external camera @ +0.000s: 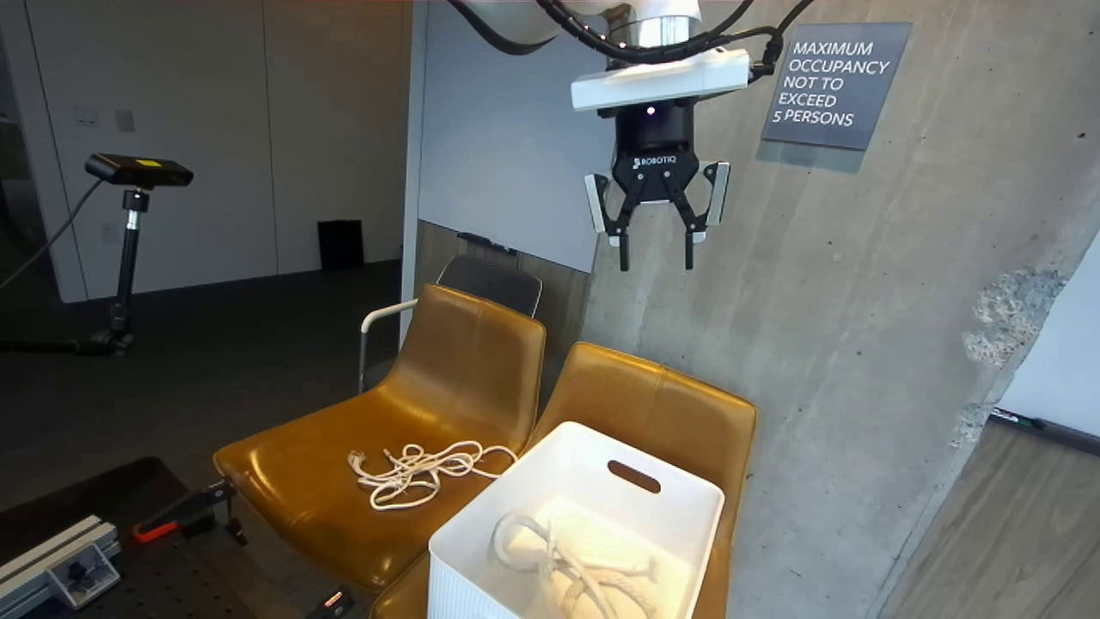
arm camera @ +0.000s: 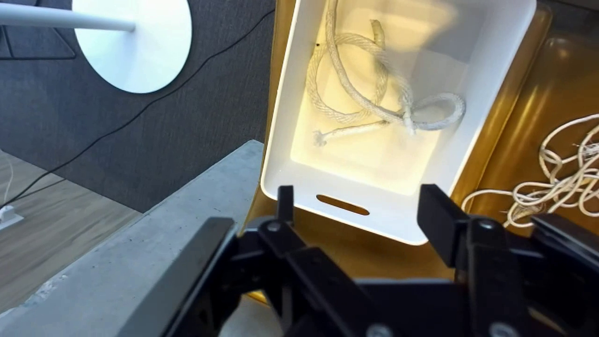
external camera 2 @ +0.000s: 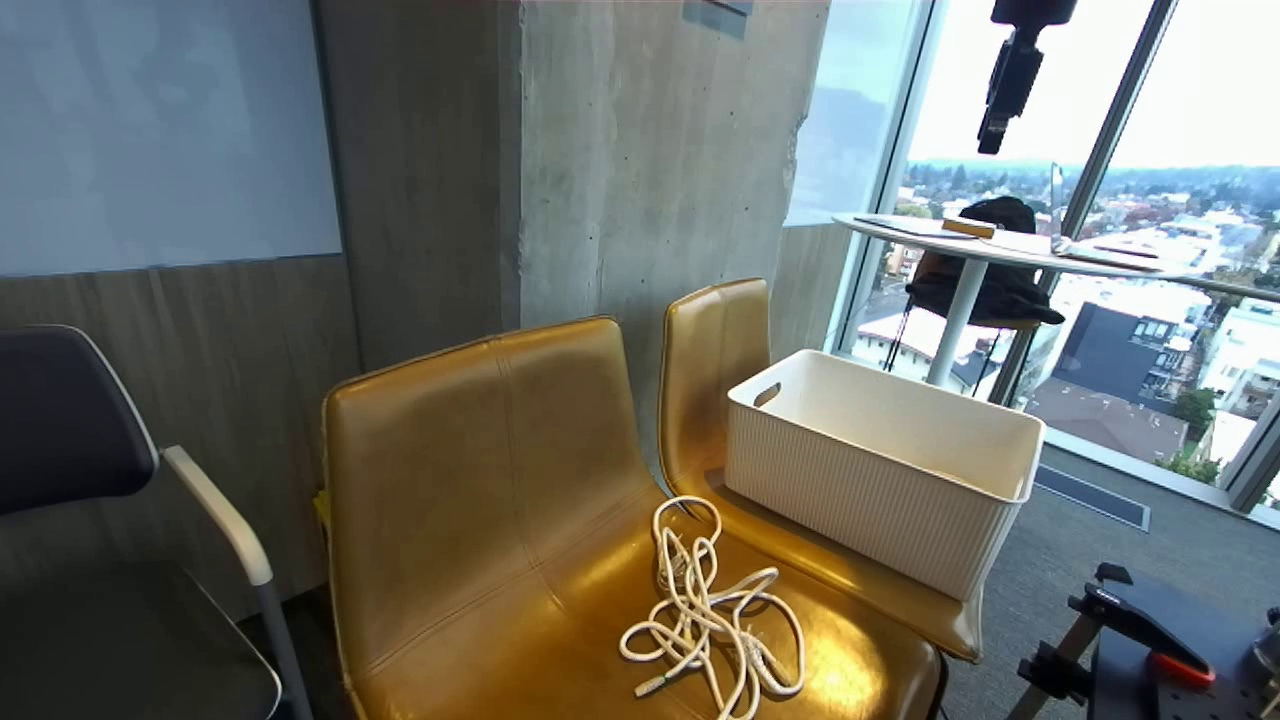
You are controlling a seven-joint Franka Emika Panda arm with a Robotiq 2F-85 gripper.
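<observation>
My gripper [external camera: 656, 258] hangs high above the white bin, its fingers spread apart with nothing between them. In the wrist view the fingers [arm camera: 285, 203] frame the bin's near end. A thick white rope [arm camera: 359, 101] lies looped and knotted on the floor of the white bin [arm camera: 342, 203]. The same rope [external camera: 589, 578] shows inside the bin in exterior view 1; the bin's wall hides it in exterior view 2. The bin [external camera 2: 882, 498] stands on a tan chair. A thinner white cord [external camera 2: 708, 624] sits in a loose tangle on the neighbouring tan chair [external camera 2: 480, 480].
A concrete wall [external camera: 825, 361] rises behind the chairs. A dark table with a clamp [external camera: 175, 516] stands at the lower left of exterior view 1. A round white table [external camera 2: 1032, 246] is near the windows. Air around the gripper is clear.
</observation>
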